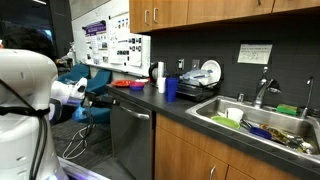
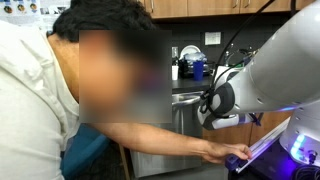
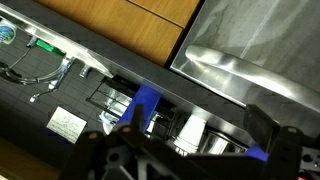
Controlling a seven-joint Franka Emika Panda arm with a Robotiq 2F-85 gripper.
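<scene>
In the wrist view my gripper stands open, its dark fingers wide apart with nothing between them. The steel dishwasher front (image 1: 132, 140) sits under the dark counter, left of the wooden cabinets. Its long handle (image 3: 250, 72) crosses the upper right of the wrist view, beyond the fingertips and apart from them. Exterior view 1 has my gripper (image 1: 100, 101) left of the dishwasher, small and hard to make out. A blue container (image 3: 142, 106) and white cups (image 3: 190, 132) on the counter appear past the fingers.
The sink (image 1: 225, 105), with several items inside, lies to the right along the counter (image 1: 190, 112). A dish rack (image 1: 207, 72) stands beside it. In exterior view 2 a person (image 2: 60, 85) sits close by, one hand (image 2: 232, 151) on a small dark object. Open floor lies before the dishwasher.
</scene>
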